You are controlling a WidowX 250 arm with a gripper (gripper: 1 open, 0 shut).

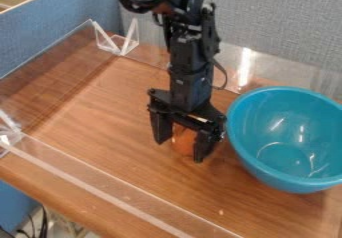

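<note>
My black gripper [181, 140] is low over the wooden surface at the centre, open, with its fingers down on either side of an orange object [186, 143]. Most of that object is hidden behind the gripper. A turquoise bowl [285, 160] stands just to the right.
Clear plastic rims edge the wooden surface [94, 132] at the left and back, with a grey textured wall [287, 27] behind and a blue side panel at the left. The left part of the surface is clear.
</note>
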